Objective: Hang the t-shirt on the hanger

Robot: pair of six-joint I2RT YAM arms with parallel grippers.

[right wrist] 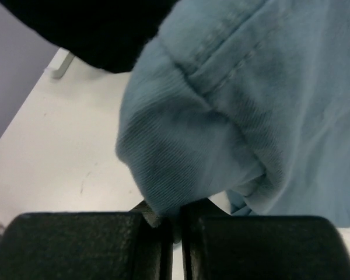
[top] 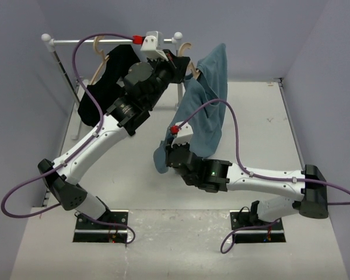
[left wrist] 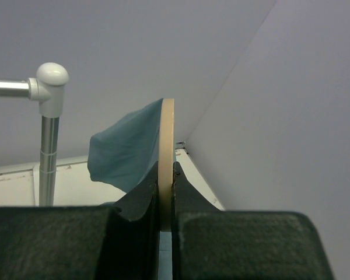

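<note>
The blue-grey t-shirt (top: 209,119) hangs in folds to the right of the rack. A wooden hanger (top: 194,70) reaches into its upper part. In the left wrist view my left gripper is shut on the pale wooden hanger (left wrist: 165,146), with blue cloth behind it. My right gripper (top: 168,153) is at the shirt's lower left side. In the right wrist view its fingers are closed on a fold of the t-shirt (right wrist: 186,151). How far the hanger's arms reach inside the shirt is hidden by cloth.
The white rack (top: 119,41) stands at the back left, its right post (left wrist: 48,151) close to my left gripper. A black garment (top: 96,96) hangs there on another wooden hanger (top: 98,44). The white table (top: 259,122) is clear at the right.
</note>
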